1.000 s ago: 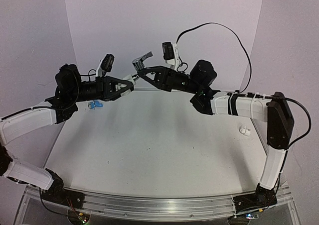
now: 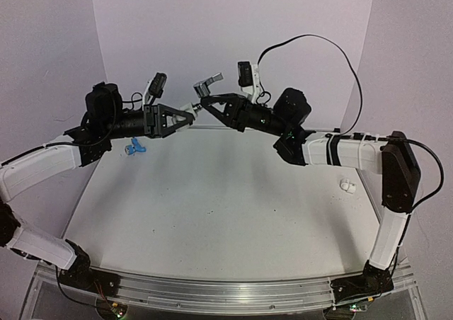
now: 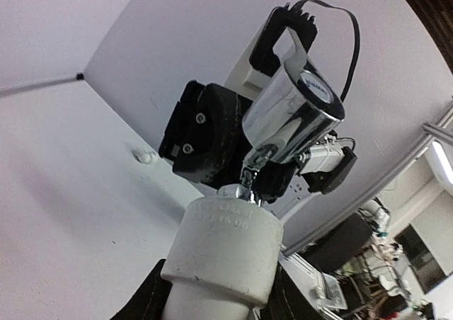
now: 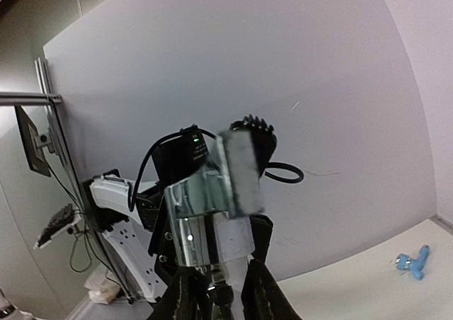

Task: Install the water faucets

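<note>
Above the back of the table, a chrome faucet with a flat lever is in my right gripper, which is shut on it. My left gripper is shut on a white pipe fitting. In the left wrist view, the fitting's mouth faces the slim lower end of the faucet. That end meets the mouth; how deep it sits is hidden. The faucet's body and lever rise over the black fingers in the right wrist view, where the fitting is mostly concealed.
A blue fitting lies at the table's back left, and a small white fitting near its right edge. The middle of the white table is bare. Walls stand behind and at both sides.
Both grippers shifted slightly right, carrying fitting and faucet. My left gripper also rolled one way and back. Both parts stayed held, end to end.
</note>
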